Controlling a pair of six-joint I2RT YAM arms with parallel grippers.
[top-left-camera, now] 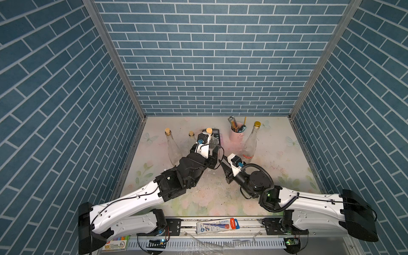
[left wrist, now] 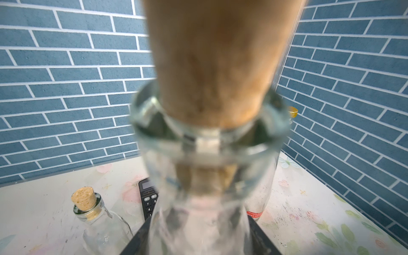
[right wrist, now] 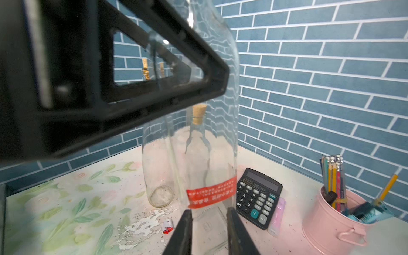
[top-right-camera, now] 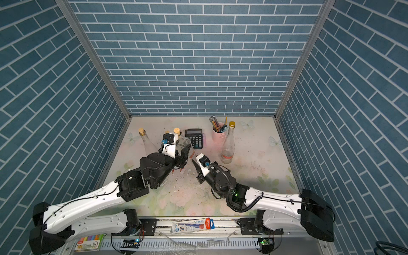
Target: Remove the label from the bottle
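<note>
A clear glass bottle (right wrist: 231, 106) with a cork (left wrist: 221, 63) is held up by my left gripper, which is shut on it. A red label strip (right wrist: 212, 192) with white print remains on the bottle's lower wall in the right wrist view. My right gripper has its fingertips parted just under that strip, in front of the bottle, and I see nothing gripped between them. From the top left view, the right gripper (top-left-camera: 223, 163) points at the bottle from the right; the left arm hides most of the bottle there.
Other bottles stand around: a tall corked one (top-left-camera: 173, 148) at left, a small corked one (left wrist: 102, 229), and a gold-capped one (top-right-camera: 228, 146) at right. A calculator (right wrist: 257, 197) and pink pencil cup (right wrist: 331, 225) lie behind. A small red-and-white scrap (right wrist: 168, 226) rests on the table.
</note>
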